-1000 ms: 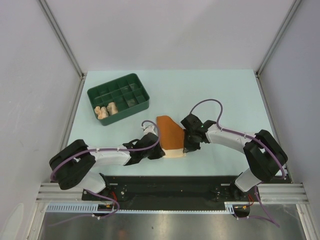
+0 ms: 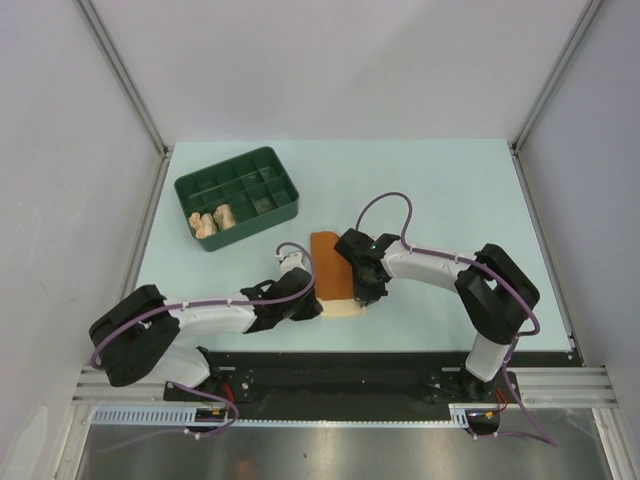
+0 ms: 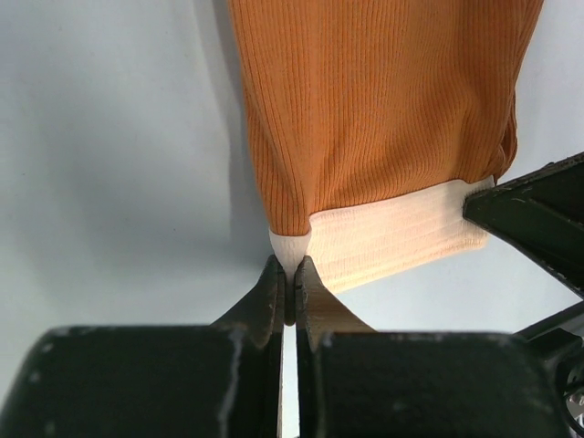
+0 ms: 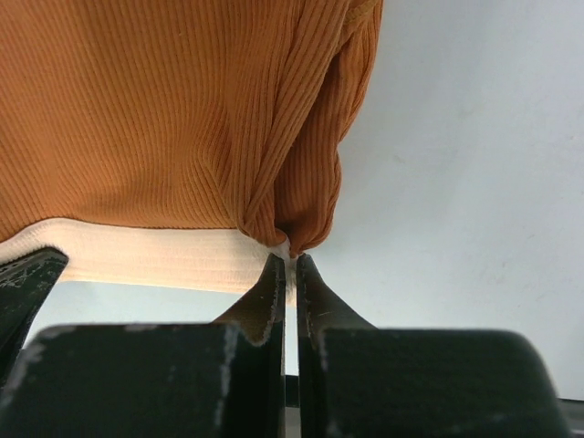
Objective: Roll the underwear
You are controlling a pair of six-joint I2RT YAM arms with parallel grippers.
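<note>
The orange underwear (image 2: 330, 255) with cream waistband (image 3: 392, 242) is held by both grippers mid-table, band toward the front edge. My left gripper is shut on the band's left end, where the cream cloth is pinched. My right gripper is shut on the band's right end, below a bunched orange fold along the right side. The top view has both arms low over the garment, partly hiding it.
A green divided box (image 2: 250, 160) with a few tan items in its front-left compartments stands at the back left. The back right of the pale mint table (image 2: 460, 180) is clear.
My right gripper has moved left, toward the left one, with the underwear's right side. My left gripper has shifted slightly left and toward the front.
</note>
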